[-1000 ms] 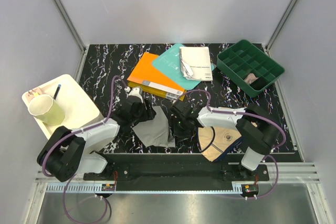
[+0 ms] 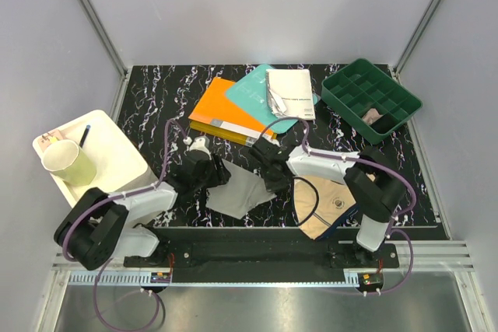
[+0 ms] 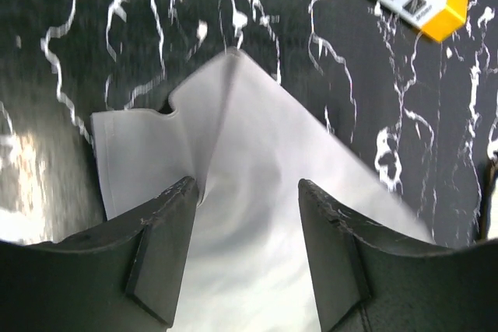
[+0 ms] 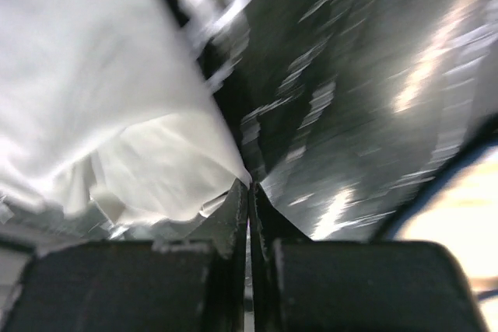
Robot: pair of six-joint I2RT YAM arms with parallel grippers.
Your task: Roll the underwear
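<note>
The light grey underwear point(image 2: 233, 196) lies creased on the dark marbled table between both arms, its near part spread flat. Over its far left corner my left gripper is open, with one finger on each side of a raised fold and a clear gap between the fingertips. At the cloth's right end, my right gripper is shut, and a thin edge of the underwear point(image 4: 175, 161) runs to a point between its fingertips. From above, the right gripper point(image 2: 272, 188) hides that pinched edge.
Behind the cloth lie an orange box point(image 2: 218, 110), a teal folder point(image 2: 253, 95) and a notebook point(image 2: 292, 95). A beige cloth point(image 2: 331, 204) sits to the right. A green tray point(image 2: 373, 99) and a white bin point(image 2: 117, 145) flank the area.
My right gripper has moved to the back and to the right, and the cloth's right end has swung along with it. The left gripper shifted slightly toward the near side.
</note>
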